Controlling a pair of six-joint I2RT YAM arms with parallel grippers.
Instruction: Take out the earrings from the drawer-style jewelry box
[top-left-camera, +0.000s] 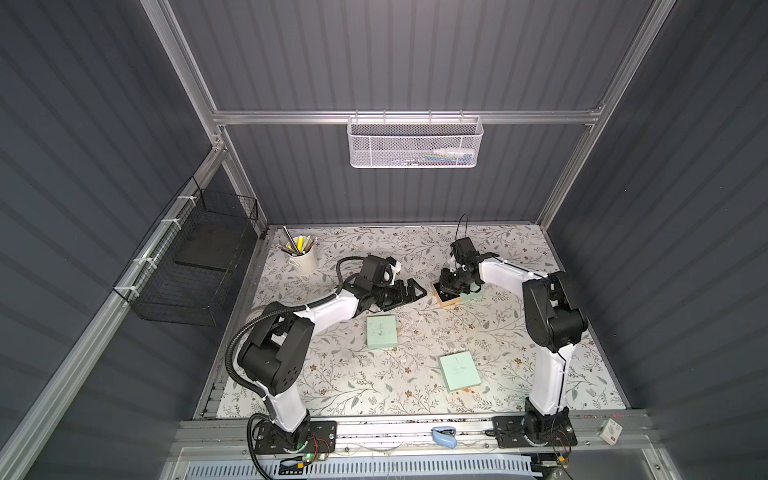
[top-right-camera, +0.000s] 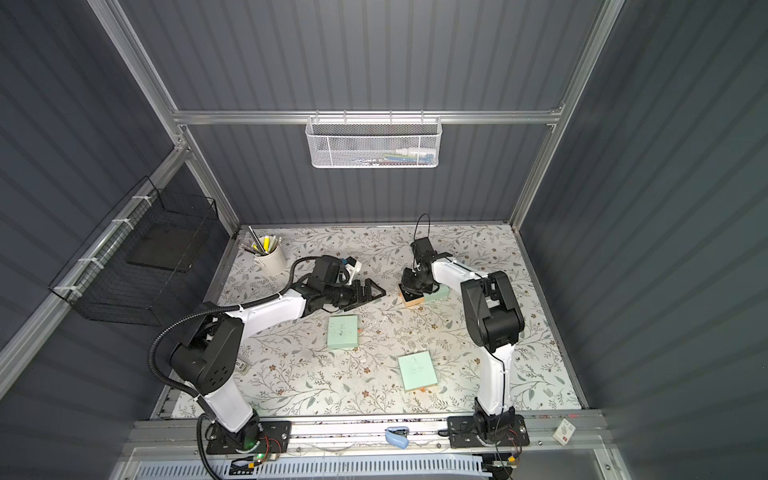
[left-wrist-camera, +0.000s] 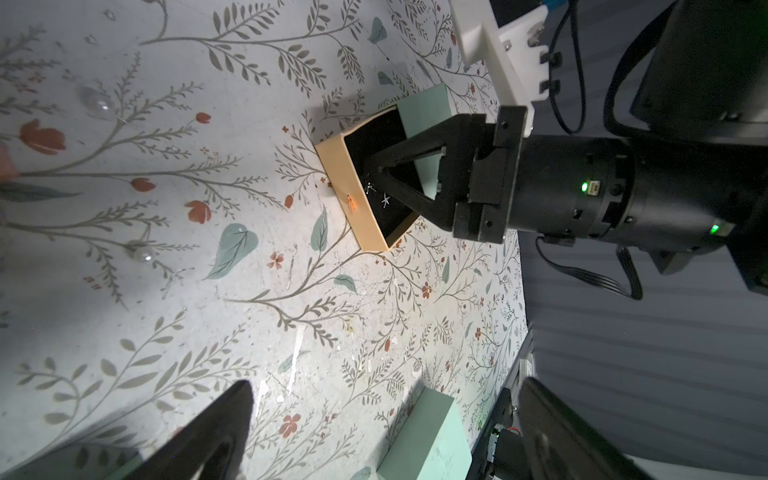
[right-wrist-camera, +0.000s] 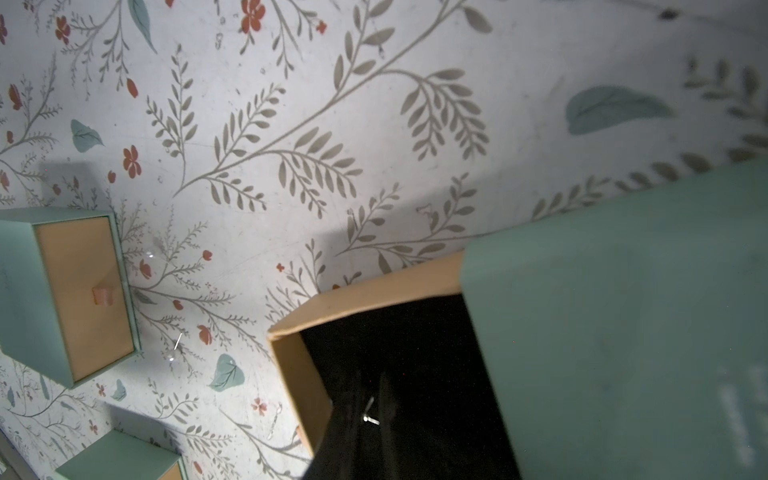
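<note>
A mint-green drawer box (right-wrist-camera: 616, 320) lies at the back right with its tan-edged, black-lined drawer (left-wrist-camera: 354, 196) pulled partly out. Inside that drawer is my right gripper, shut, its fingertips pointing down at the black lining. A small silvery earring (right-wrist-camera: 367, 417) shows at these fingertips; whether it is pinched or lies beneath them is unclear. From the left wrist, two tiny bright earrings (left-wrist-camera: 385, 200) appear on the lining close to the fingers. My left gripper (top-left-camera: 414, 291) hovers to the left of the drawer, open and empty.
Two closed mint boxes (top-left-camera: 381, 332) (top-left-camera: 459, 370) stand nearer the front. Small shiny bits (left-wrist-camera: 144, 254) (right-wrist-camera: 177, 342) lie loose on the patterned tabletop. A pen cup (top-left-camera: 303, 257) is at back left; a white wire basket (top-left-camera: 415, 148) hangs on the back wall.
</note>
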